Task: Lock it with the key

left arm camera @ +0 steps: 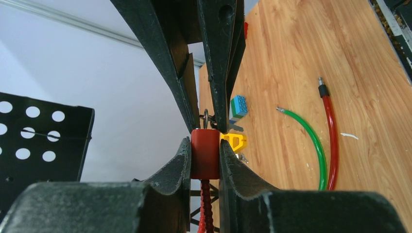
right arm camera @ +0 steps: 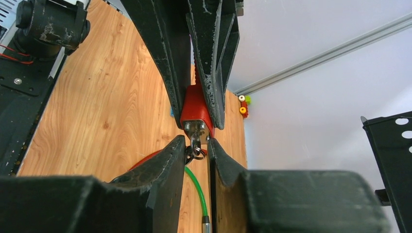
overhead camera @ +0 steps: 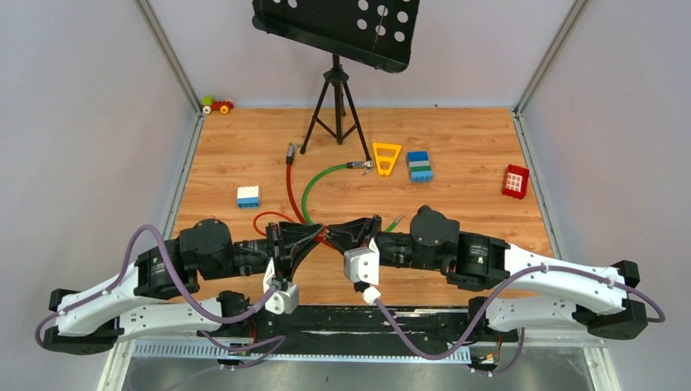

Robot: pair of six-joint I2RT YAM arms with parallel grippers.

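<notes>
The red lock body (left arm camera: 205, 158) is clamped between the fingers of my left gripper, a red braided cable (left arm camera: 205, 206) trailing from its far end. In the right wrist view the metal end of the lock (right arm camera: 197, 130) faces my right gripper. A key with a small ring (right arm camera: 195, 151) sits at that end, beside one right fingertip. Seen from the left wrist, the right fingers (left arm camera: 216, 82) stand on either side of the key, part open. How deep the key sits in the lock is hidden. From above, both grippers nearly meet at the lock (overhead camera: 323, 235).
A red hose (overhead camera: 290, 181) and a green hose (overhead camera: 322, 183) lie behind the grippers. Farther back stand a black music stand (overhead camera: 338, 98), a yellow piece (overhead camera: 386, 158) and a blue-green block (overhead camera: 420, 167). A white-blue block (overhead camera: 248, 197) rests at left, a red one (overhead camera: 515, 181) at right.
</notes>
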